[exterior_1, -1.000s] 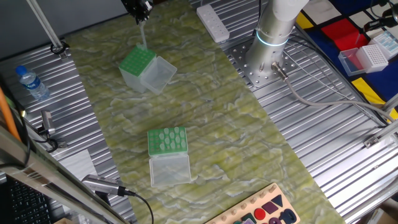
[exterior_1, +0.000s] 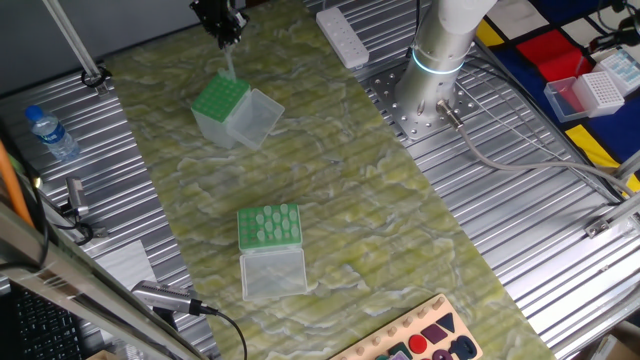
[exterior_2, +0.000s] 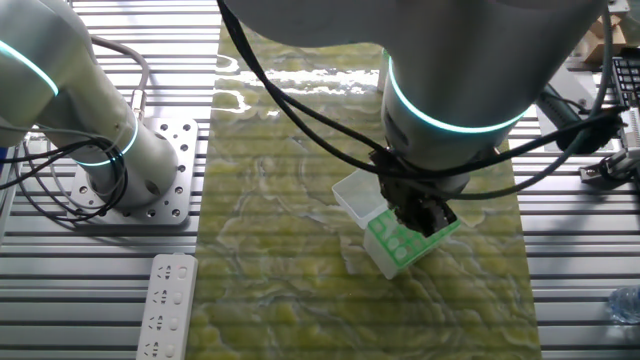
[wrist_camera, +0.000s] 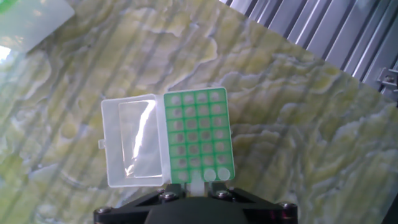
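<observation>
A green-topped rack (exterior_1: 222, 95) with a hinged clear lid (exterior_1: 255, 119) stands at the far end of the mat. Over its back edge is my gripper (exterior_1: 229, 44), shut on a slender translucent tube (exterior_1: 230, 65) that points down at the rack's holes. In the wrist view the tube (wrist_camera: 197, 185) lies at the near row of the rack (wrist_camera: 199, 134), left of two round caps. I cannot tell whether its lower end is inside a hole. A second green rack (exterior_1: 246, 229), lid open, carries several clear tubes (exterior_1: 277, 222) on its right side.
A wooden shape board (exterior_1: 410, 340) is at the mat's near edge. A white power strip (exterior_1: 342, 38) and the robot base (exterior_1: 425, 95) stand to the right, a water bottle (exterior_1: 52, 133) to the left. Bare mat (exterior_1: 330, 170) separates the racks.
My gripper has moved slightly down towards the rack in exterior view 1, the tube still in it. Both racks have stayed in place.
</observation>
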